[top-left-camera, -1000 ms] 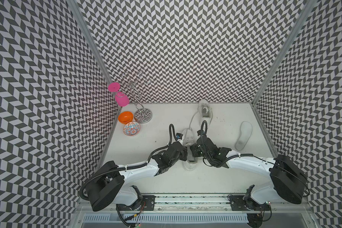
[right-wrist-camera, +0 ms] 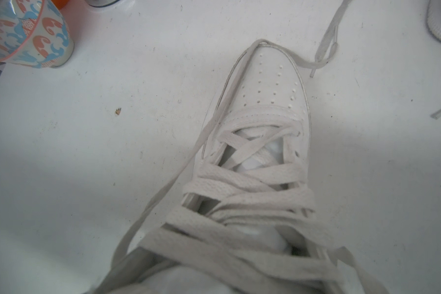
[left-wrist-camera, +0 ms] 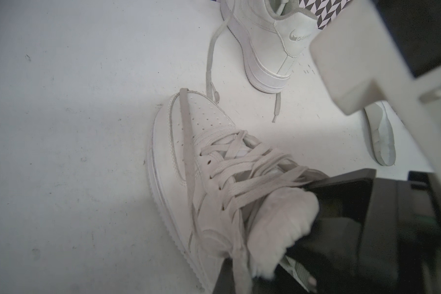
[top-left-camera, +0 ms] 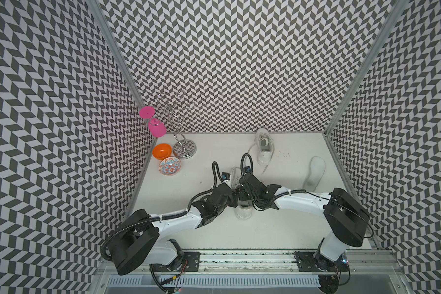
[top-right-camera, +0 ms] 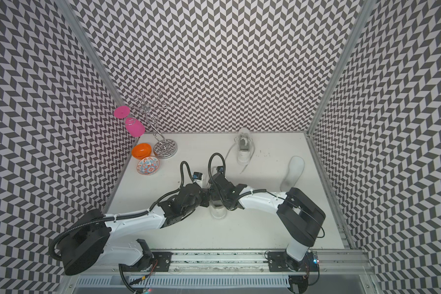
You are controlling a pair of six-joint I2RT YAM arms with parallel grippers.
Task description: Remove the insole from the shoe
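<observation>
A white laced shoe lies at the front middle, toe pointing back, its tongue and laces close under both grippers. My left gripper is at the shoe's collar on the left side, its fingers mostly hidden. My right gripper is over the opening from the right, meeting the left one; how its fingers stand is hidden. A second white shoe stands at the back. A loose pale insole lies on the table to the right.
An orange bowl, a patterned bowl and a chrome stand holding pink items occupy the back left. The table is otherwise bare at the front.
My right arm has moved leftward over the shoe's opening, closer to my left gripper. The left arm has shifted slightly.
</observation>
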